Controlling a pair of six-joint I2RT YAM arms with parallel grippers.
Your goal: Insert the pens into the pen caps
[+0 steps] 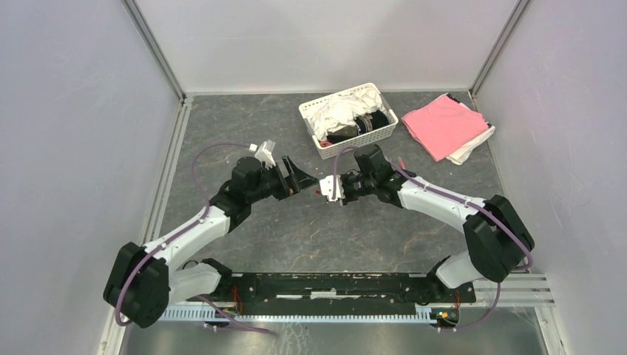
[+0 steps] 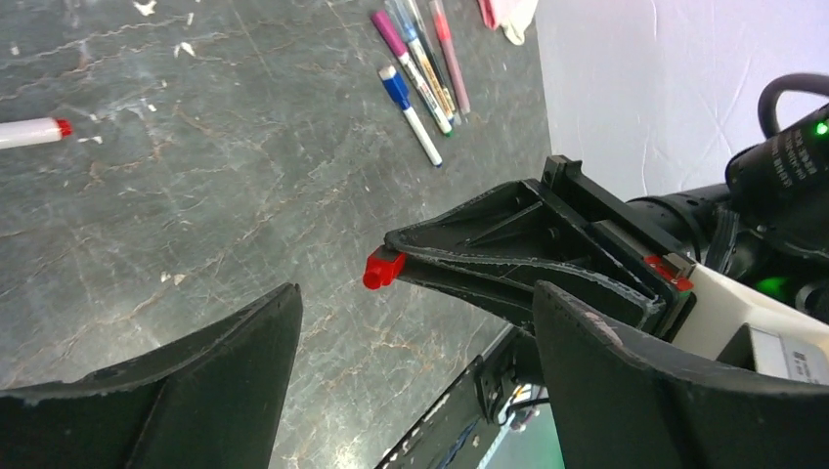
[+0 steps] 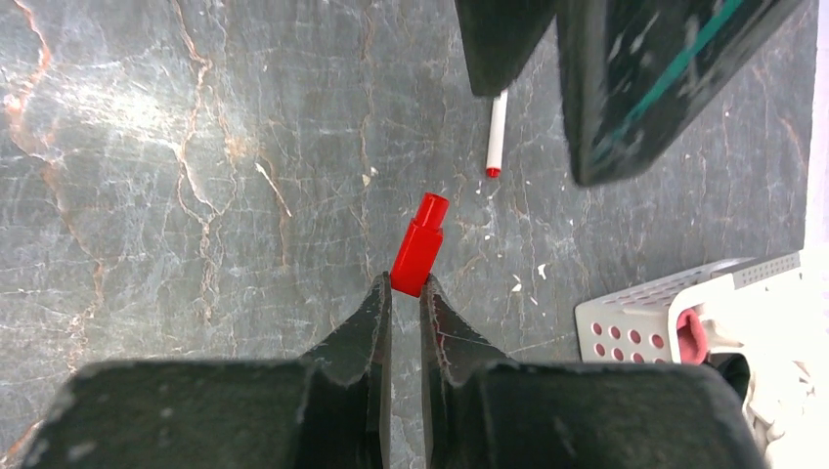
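A small red pen cap (image 3: pixel 418 249) sticks out from the fingertips of my right gripper, which is shut on one end of it. In the left wrist view the same cap (image 2: pixel 383 268) points leftward from the right fingers. A white pen with a red end (image 2: pixel 31 133) lies on the table at the left edge of that view. In the right wrist view this pen (image 3: pixel 497 137) is partly hidden by a left finger. My left gripper (image 1: pixel 304 180) stands open and empty, its fingers above the table near the pen.
Several markers and pens, among them a purple one (image 2: pixel 399 41) and a blue-capped one (image 2: pixel 396 88), lie at the top of the left wrist view. A white basket (image 1: pixel 362 140) with cloths stands at the back, and a pink cloth (image 1: pixel 446 126) lies at back right. The front table area is clear.
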